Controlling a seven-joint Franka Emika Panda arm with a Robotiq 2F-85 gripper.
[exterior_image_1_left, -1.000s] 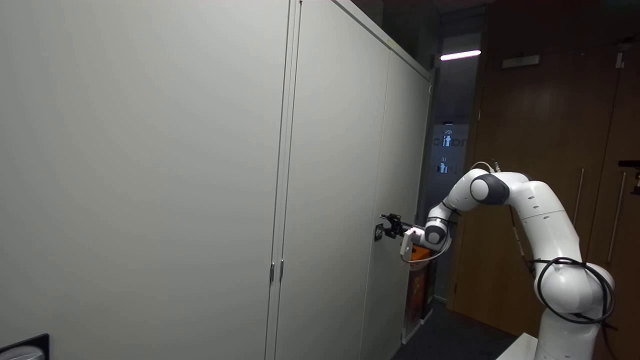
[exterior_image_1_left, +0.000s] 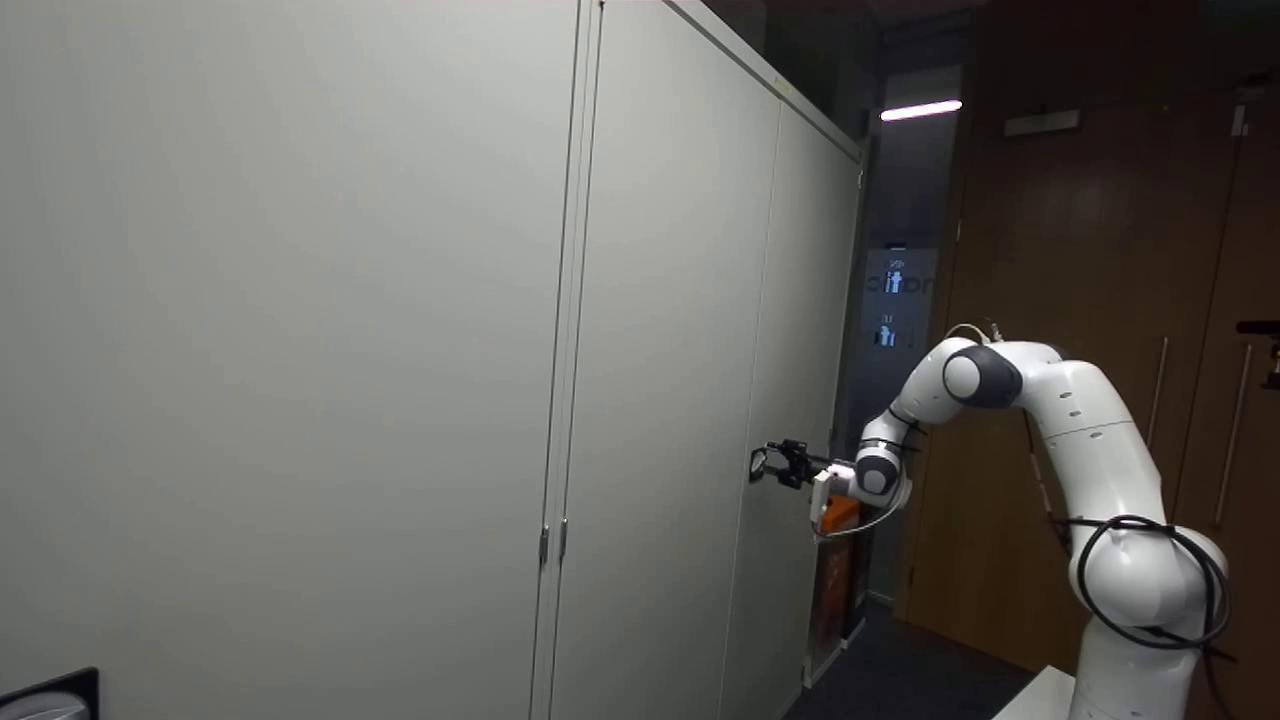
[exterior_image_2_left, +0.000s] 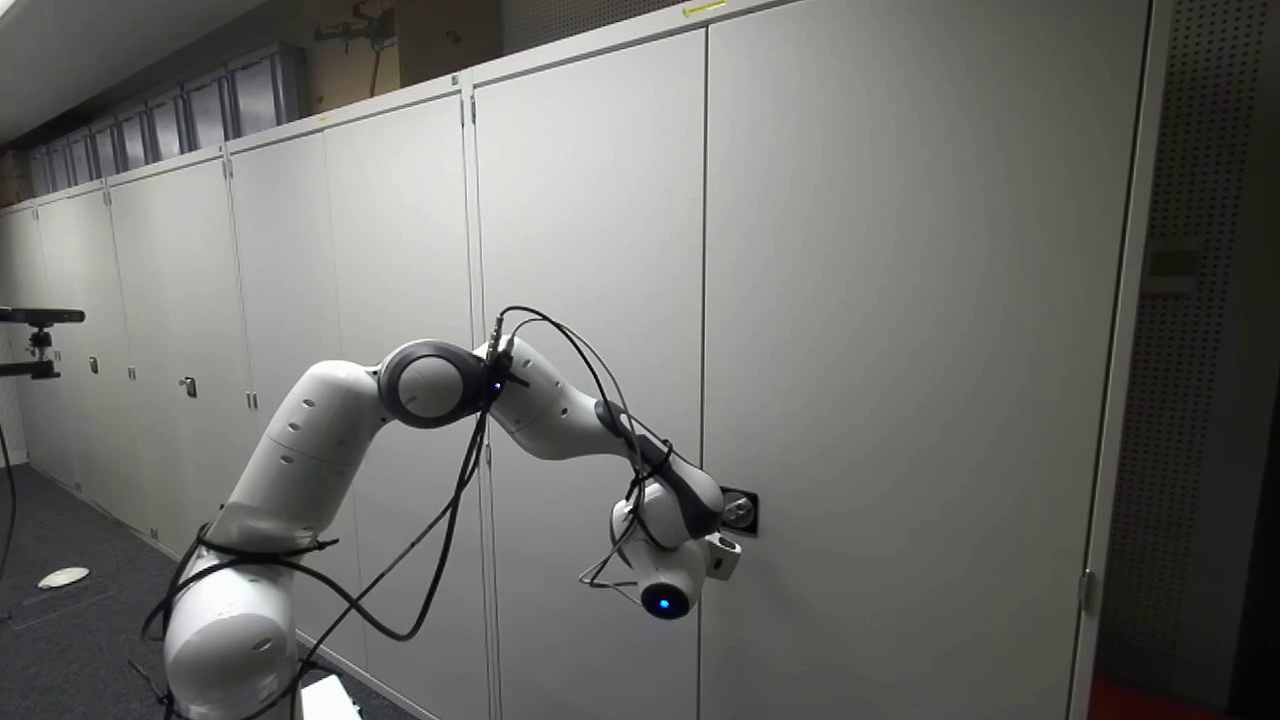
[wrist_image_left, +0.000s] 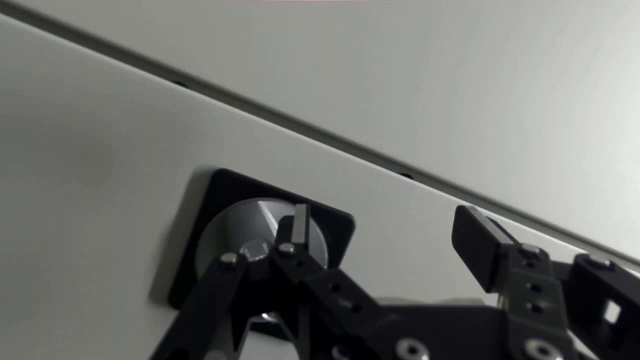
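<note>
The wrist view shows a round silver-grey latch (wrist_image_left: 240, 225) set in a black square plate (wrist_image_left: 207, 240) on the cabinet door (wrist_image_left: 384, 240). One black finger of my gripper overlaps the latch's right half, so part of it is hidden; contact cannot be told. The other finger (wrist_image_left: 480, 246) stands well to the right, over bare door, with a wide gap between the two. In exterior view 1 the gripper (exterior_image_1_left: 777, 464) is right at the latch plate (exterior_image_1_left: 757, 464). Exterior view 2 has the latch (exterior_image_2_left: 739, 510) partly showing beside my wrist, the fingers hidden.
A narrow seam (wrist_image_left: 288, 123) between two door panels runs close to the latch. Flat cabinet fronts (exterior_image_1_left: 672, 300) stretch to either side. An orange-topped box (exterior_image_1_left: 836, 516) stands on the floor beyond the cabinet, below the wrist. Cables (exterior_image_2_left: 444, 528) hang along the arm.
My gripper has dropped slightly and tilted, its fingers now lower against the latch plate. The wrist has shifted a little to the right in exterior view 1. The doors look unmoved.
</note>
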